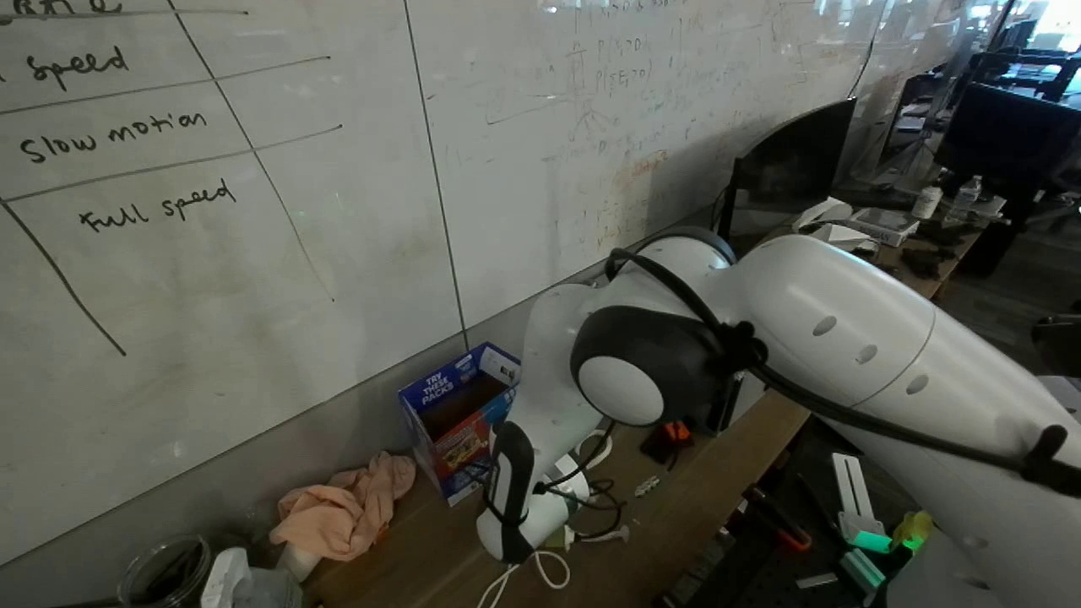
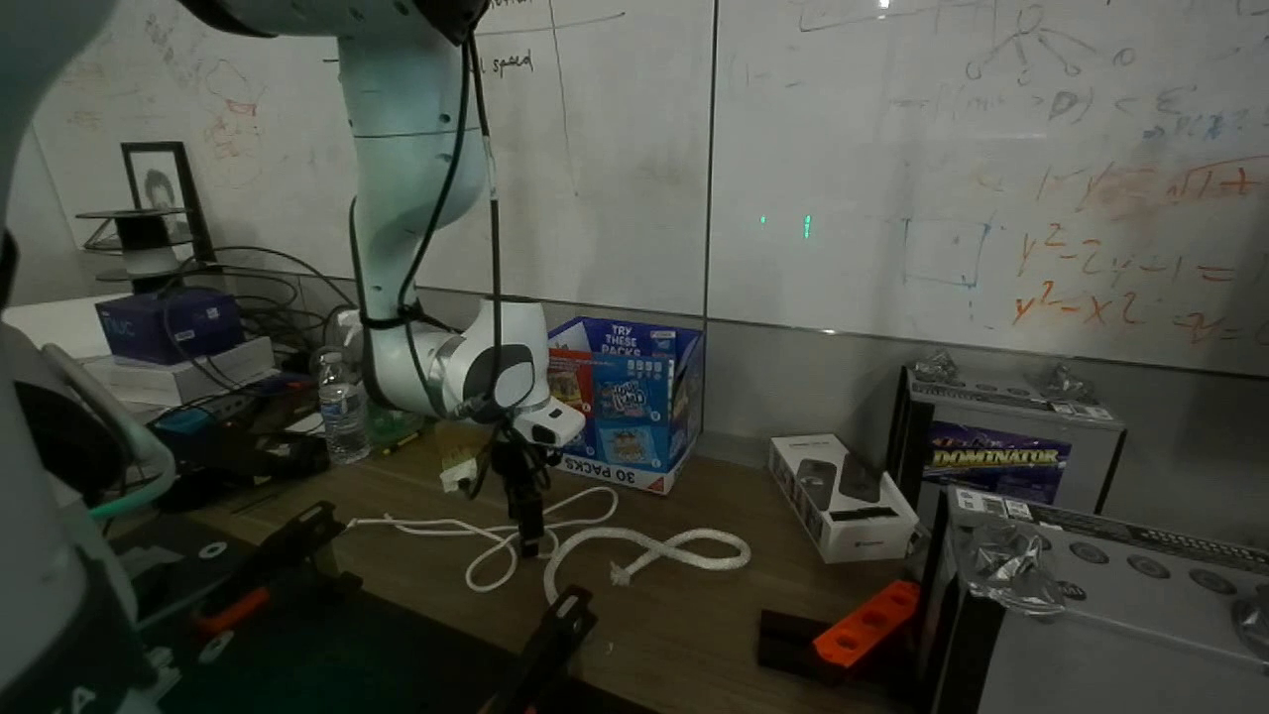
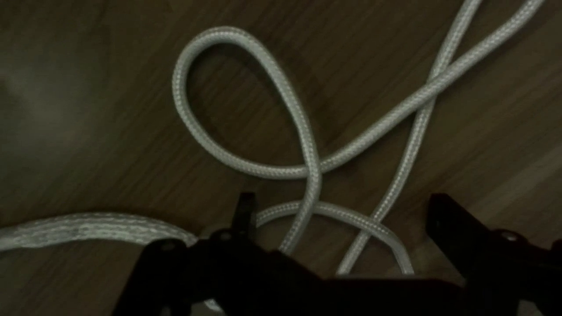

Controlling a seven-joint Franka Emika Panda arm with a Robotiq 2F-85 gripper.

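A white braided rope lies in loops on the wooden table. From above, in the wrist view, one rounded rope loop shows ahead of my gripper, and several strands cross beyond and between its fingers. The fingers stand wide open, black fingers on either side, and nothing is gripped. Pointing down, my gripper is low over the rope in exterior view 2; whether it touches the table I cannot tell. In exterior view 1 the arm hides the gripper, and only a bit of white rope shows below it.
Behind the gripper a blue snack box stands against the whiteboard. To the right are a white carton, an orange part and grey cases. A peach cloth lies left of the box. Table between rope and carton is bare.
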